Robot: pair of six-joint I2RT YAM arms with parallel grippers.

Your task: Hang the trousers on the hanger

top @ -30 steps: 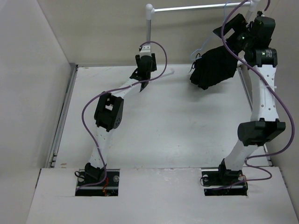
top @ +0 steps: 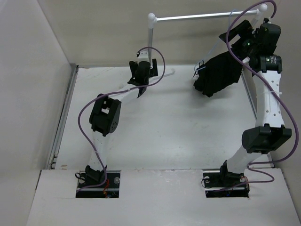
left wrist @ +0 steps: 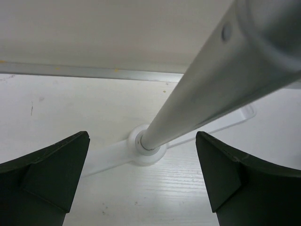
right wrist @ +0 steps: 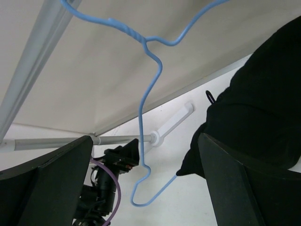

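Observation:
Black trousers [top: 217,74] hang from the blue wire hanger [right wrist: 149,89] below the right end of the white rail. In the right wrist view the dark cloth of the trousers [right wrist: 254,108] fills the right side, and the wire runs down the middle. My right gripper stands open by the hanger, its fingers wide apart. At the left post of the rack my left gripper is also open; the white post [left wrist: 188,94] passes between its fingers as seen in the left wrist view. Much of the hanger is hidden behind the cloth.
The rack's top rail [top: 207,16] spans the back, with a left post [top: 150,37] and a flat foot [top: 164,75] on the floor. The white table [top: 164,122] is bare in the middle. Purple cables loop along both arms.
The hanger with the trousers has swung a little to the right and the cloth hangs slightly lower. My left gripper has shifted slightly left. The right arm moved a little right.

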